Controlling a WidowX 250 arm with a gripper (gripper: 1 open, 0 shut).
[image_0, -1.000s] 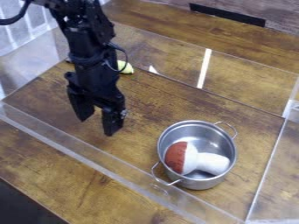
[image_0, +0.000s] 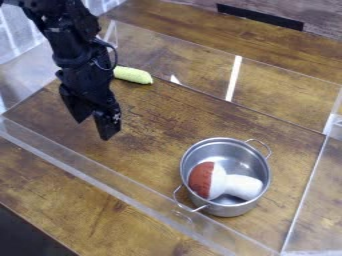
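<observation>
My black gripper (image_0: 94, 122) hangs low over the wooden surface on the left, open, with no object visible between its fingers. Behind it to the right lies a pale yellow-green elongated object (image_0: 134, 75). A steel pot (image_0: 234, 207) with two wire handles stands at the lower right, holding a red-and-white rounded object (image_0: 206, 179) and a white piece (image_0: 243, 186).
Clear plastic walls border the wooden work area (image_0: 160, 130), along the front, back and right. The middle of the area is bare. A dark slot sits at the top right beyond it.
My arm and gripper have moved left and slightly up in the view, away from the pot, uncovering more of the yellow-green object. The pot and its contents are unchanged.
</observation>
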